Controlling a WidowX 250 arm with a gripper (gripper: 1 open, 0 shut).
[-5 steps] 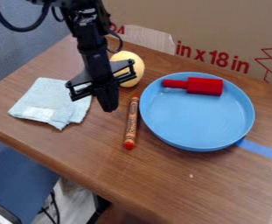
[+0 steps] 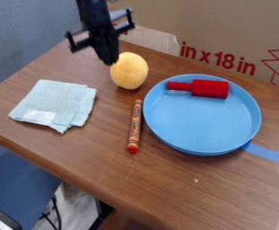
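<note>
My black gripper (image 2: 100, 43) is raised at the top of the view, blurred, above and left of a yellow ball-like object (image 2: 128, 71) on the wooden table; whether its fingers are open or shut is unclear. A folded light-blue cloth (image 2: 56, 105) lies at the left. An orange stick with a red end (image 2: 135, 125) lies in the middle. A blue plate (image 2: 202, 126) at the right holds a red cylindrical object with a handle (image 2: 209, 88) near its back.
A cardboard box (image 2: 231, 31) stands behind the table. Blue tape (image 2: 270, 154) runs right of the plate. The front of the table (image 2: 178, 193) is clear.
My gripper has moved up and back from low between the cloth and the orange stick, uncovering the yellow object. The objects on the table look unmoved.
</note>
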